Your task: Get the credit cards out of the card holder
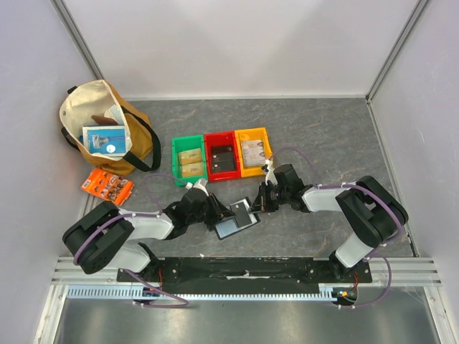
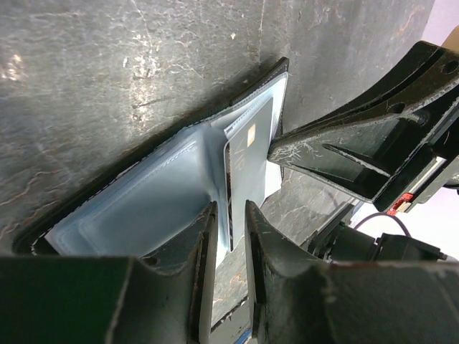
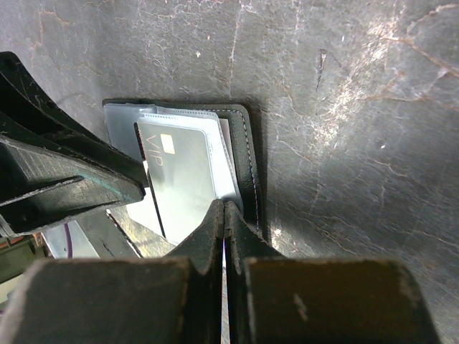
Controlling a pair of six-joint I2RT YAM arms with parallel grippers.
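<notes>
The dark card holder [image 1: 237,219] lies open on the table between the grippers, with clear sleeves [image 2: 136,208] and a grey VIP card [image 3: 176,172] in one sleeve. My left gripper is open slightly, its fingertips at the card's long edge, nothing seen held. My right gripper is shut, its tips pressed at the sleeve's edge beside the card, with nothing visible between them.
Green [image 1: 177,143], red [image 1: 213,172] and yellow [image 1: 254,132] bins sit behind the holder. A tan bag [image 1: 129,122] and orange packet [image 1: 107,185] lie at the left. The table's back right is clear.
</notes>
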